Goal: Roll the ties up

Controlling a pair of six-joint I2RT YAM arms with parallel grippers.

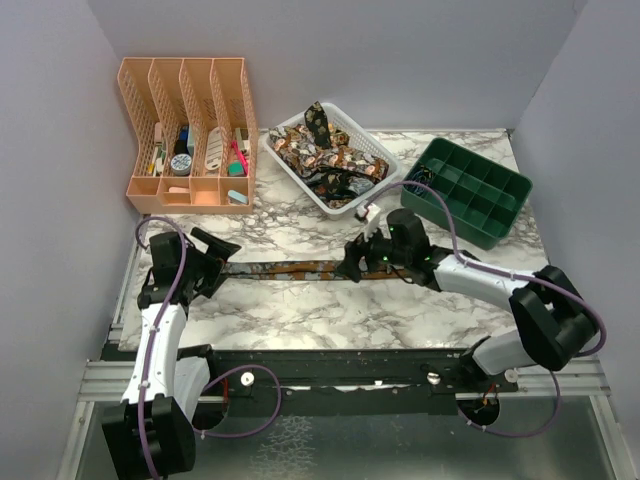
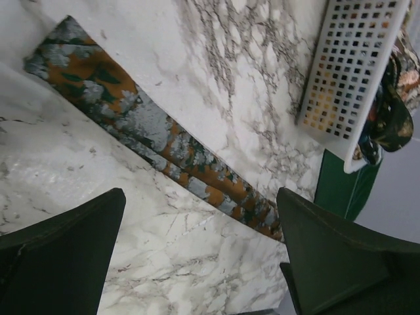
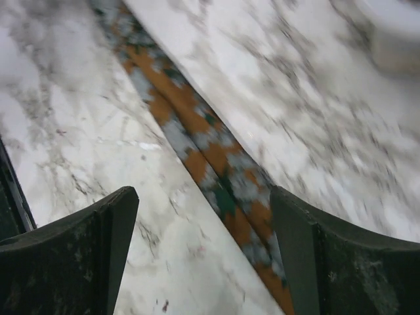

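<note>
A long flat tie [image 1: 290, 270] with an orange and grey floral pattern stretches left to right across the marble tabletop. My left gripper [image 1: 225, 262] stands open at the tie's left end; in the left wrist view that end of the tie [image 2: 85, 72] lies flat on the marble, beyond the spread fingers [image 2: 72, 249]. Over the right half of the tie, my right gripper [image 1: 355, 265] is open and hides part of it from above. In the right wrist view the tie [image 3: 190, 131] runs diagonally past the fingers [image 3: 98, 243], nothing held, the picture blurred.
Behind the tie, a white basket [image 1: 390, 160] holds crumpled patterned ties [image 1: 325, 150]. A green divided tray [image 1: 470, 190] stands at the back right, a peach organizer [image 1: 190, 75] with small items at the back left. Marble in front of the tie is clear.
</note>
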